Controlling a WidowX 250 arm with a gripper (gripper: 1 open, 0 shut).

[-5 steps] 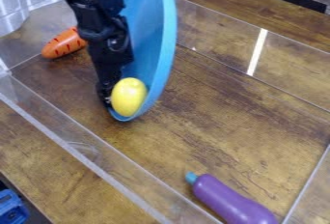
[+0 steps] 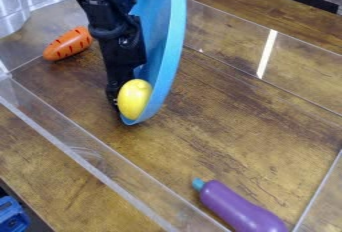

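My black gripper point(image 2: 123, 81) reaches down from the top left into a tilted blue bowl point(image 2: 166, 36) that stands nearly on edge. A yellow object point(image 2: 134, 99) sits at the bowl's lower part, at my fingertips. The fingers are partly hidden by it, so I cannot see whether they are apart or closed on anything.
An orange carrot point(image 2: 67, 43) lies at the left, and a purple eggplant point(image 2: 238, 206) at the bottom right. A clear wall crosses the lower left, with a blue object point(image 2: 8, 214) beyond it. The right side of the wooden floor point(image 2: 254, 116) is mostly clear.
The bowl and yellow object have shifted slightly right, along with small movement of my gripper.
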